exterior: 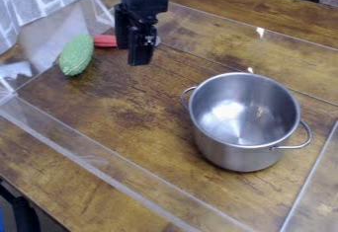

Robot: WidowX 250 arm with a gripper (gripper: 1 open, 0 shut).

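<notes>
The black gripper (136,37) hangs over the back left of the wooden workspace, its two fingers pointing down and apart, with no object visible between them. Behind it lies a red utensil (106,40), partly hidden by the gripper. A green cucumber-like item (77,54) rests to its left. A steel pot (244,127) with two side handles stands on the right, empty inside.
A clear plastic barrier (93,167) edges the workspace at the front and left, with a crumpled pale cloth (27,9) at the back left. The wooden workspace in the centre and front left is bare.
</notes>
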